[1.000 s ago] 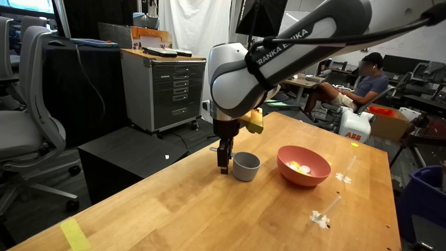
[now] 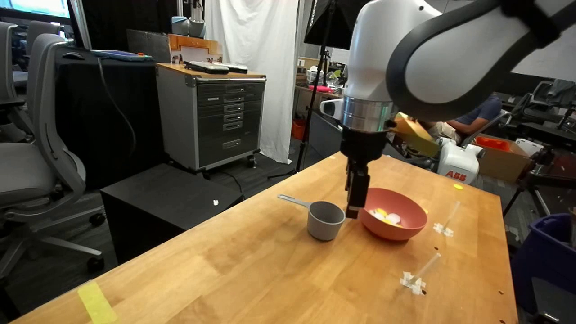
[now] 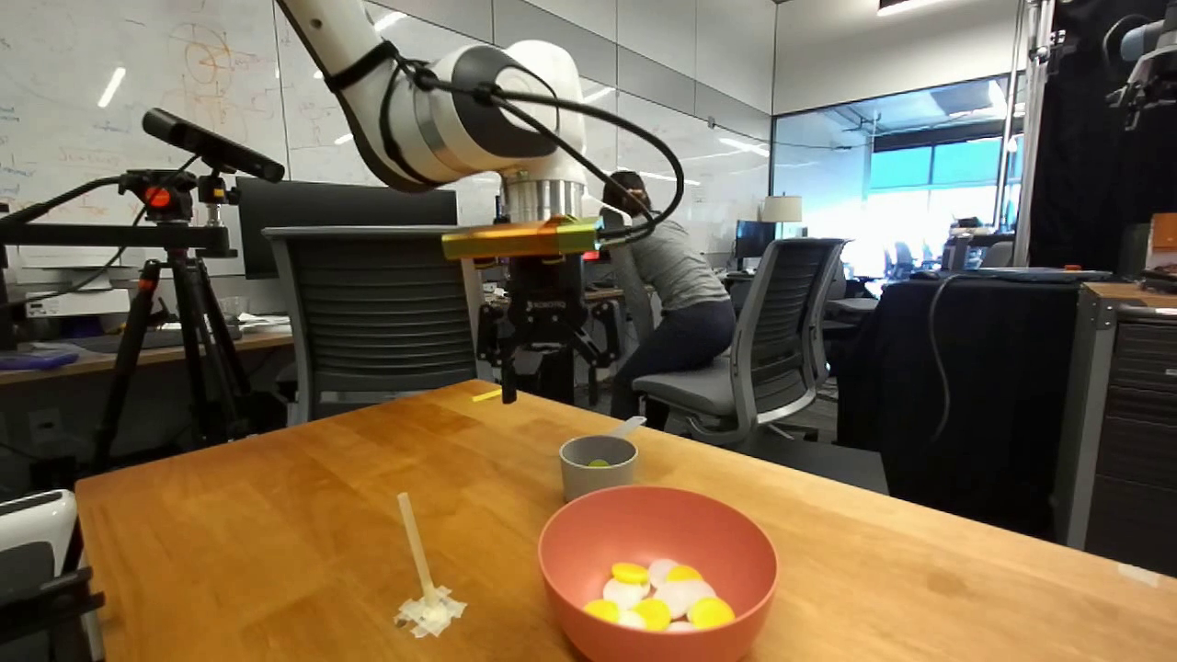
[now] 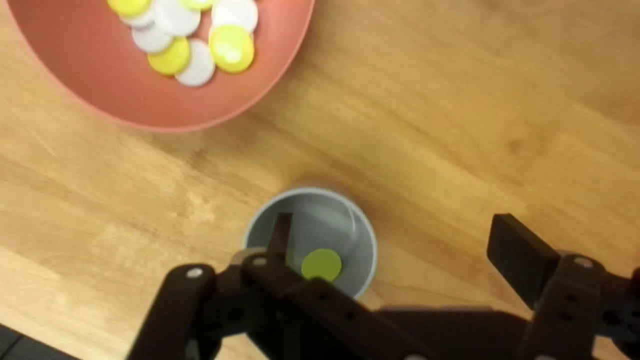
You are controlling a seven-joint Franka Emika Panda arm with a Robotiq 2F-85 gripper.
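A grey measuring cup (image 2: 325,221) stands upright on the wooden table, its handle (image 2: 294,200) pointing to the back left in exterior view 1. Inside the cup lies a yellow-green disc (image 4: 321,264). Close by is a red bowl (image 3: 659,517) holding several white and yellow discs (image 4: 195,36). My gripper is open, fingers spread wide and nothing between them. It hangs above the table, clear of the surface in exterior view 2. One finger (image 4: 280,235) covers part of the cup in the wrist view; the other is over bare wood.
Two thin clear sticks (image 2: 428,267) (image 3: 415,546) are taped upright to the table. A flat yellow disc (image 2: 458,186) lies near the far edge, and yellow tape (image 2: 97,302) marks the near left corner. The front middle of the table is bare.
In exterior view 1 my gripper has moved right, from the cup's left side to between cup and bowl in the picture. The cup sits slightly right of before, with more handle showing.
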